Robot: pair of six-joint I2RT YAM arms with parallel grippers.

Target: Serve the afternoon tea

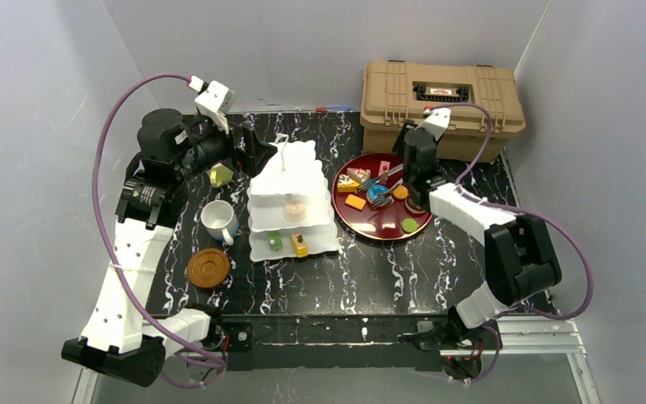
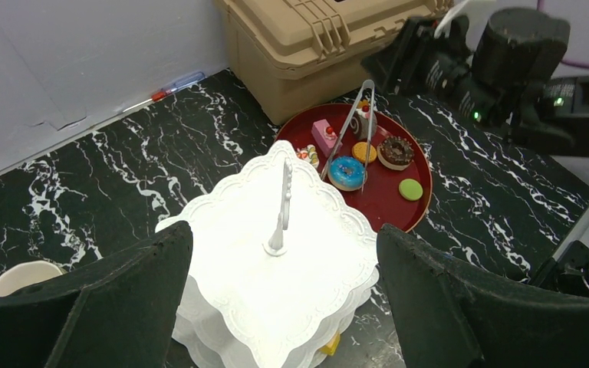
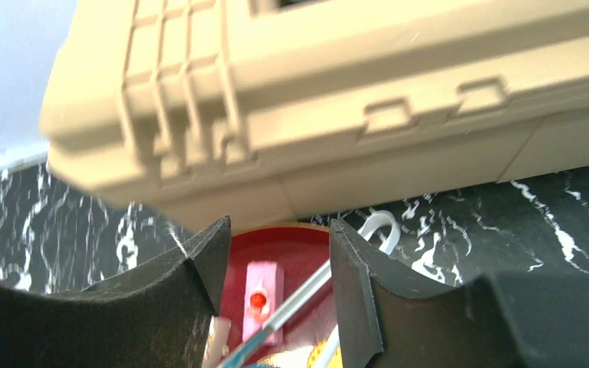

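Observation:
The white three-tier stand (image 2: 230, 284) sits mid-table, with a green and a yellow piece on its lowest tier. The red round tray (image 1: 366, 219) holds cakes, a blue donut (image 2: 346, 173), a pink piece (image 3: 263, 280) and silver tongs (image 2: 350, 123) lying across them. My left gripper hangs open above the stand's left back, empty. My right gripper is open over the tray's back, near the case, with nothing between its fingertips; the tongs lie below it.
A tan case (image 1: 442, 126) stands behind the tray. A white mug (image 1: 219, 219), a yellow cup (image 1: 219, 175) and a brown round lid (image 1: 208, 268) are at the left. The front of the table is clear.

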